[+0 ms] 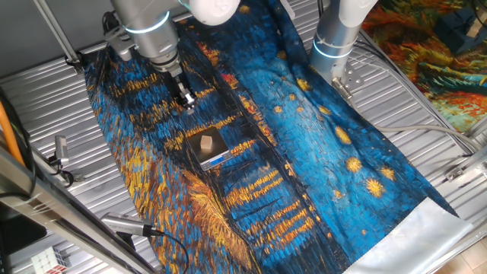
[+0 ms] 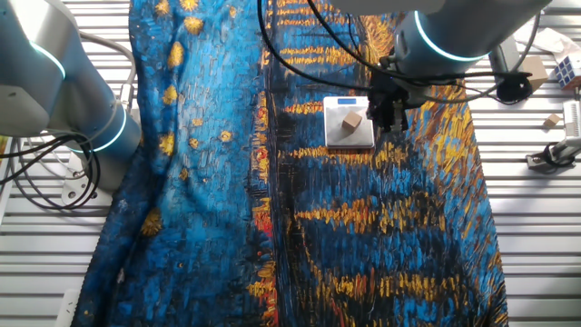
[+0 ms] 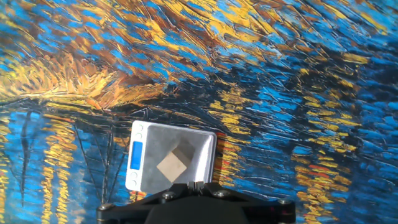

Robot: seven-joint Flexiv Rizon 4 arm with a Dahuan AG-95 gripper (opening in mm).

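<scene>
A small tan wooden block (image 3: pixel 171 165) rests on the flat metal plate of a digital scale (image 3: pixel 144 182), turned at an angle to its sides. From the first exterior view, the block (image 1: pixel 206 143) is on the scale, and my gripper (image 1: pixel 190 105) hangs over the cloth behind it, apart from both. The second exterior view has the gripper (image 2: pixel 392 125) just to the right of the scale (image 2: pixel 338 138). In the wrist view the fingertips meet at the bottom middle, in front of the block, with nothing visible between them; the gripper looks shut.
A painted-pattern cloth (image 1: pixel 251 194) covers most of the slatted table, with folds on its blue side. My own arm's column (image 1: pixel 335 49) stands at the back right. A camera (image 1: pixel 125 224) with a cable sits near the left edge. Cloth around the scale is clear.
</scene>
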